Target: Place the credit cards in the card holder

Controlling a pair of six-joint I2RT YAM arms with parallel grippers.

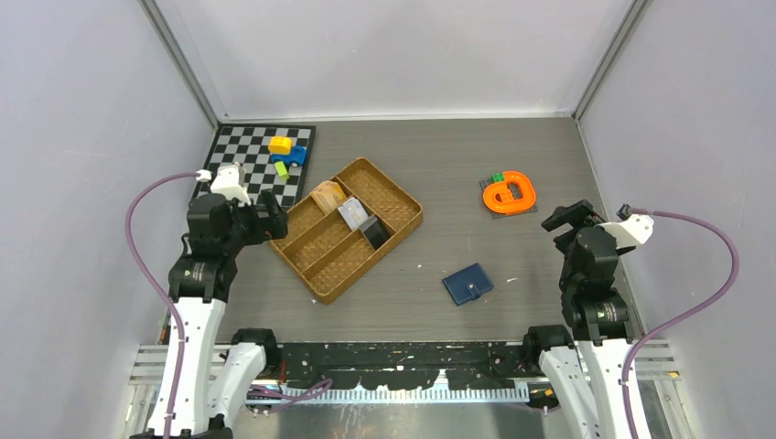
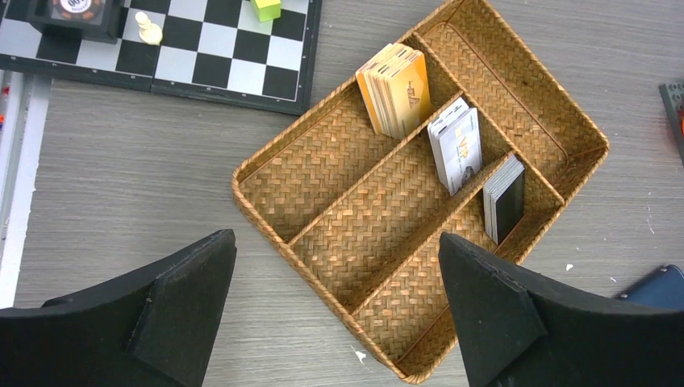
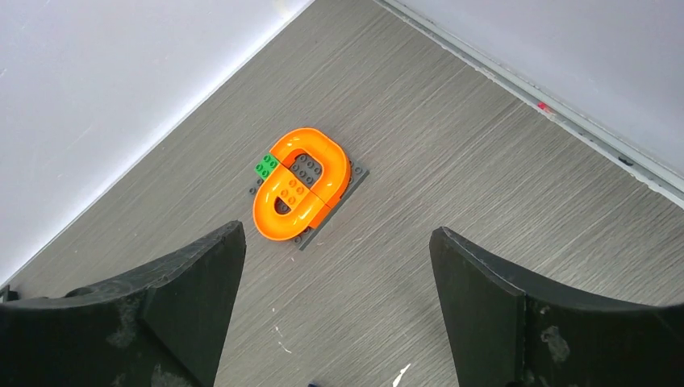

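A dark blue card holder (image 1: 468, 283) lies closed on the table, right of centre; its edge (image 2: 657, 288) shows at the right of the left wrist view. The woven basket (image 2: 266, 228) has several compartments. Standing in it are a stack of orange cards (image 2: 395, 90), some white cards (image 2: 456, 147) and a stack of dark cards (image 2: 506, 198). Over the basket's left side is my left gripper, open and empty. High over the right of the table, my right gripper is open too, with nothing between its fingers.
A chessboard (image 1: 244, 146) with yellow, blue and green toy pieces sits at the back left. An orange toy track (image 1: 509, 193) on a grey plate lies at the right. Bare table surrounds the card holder.
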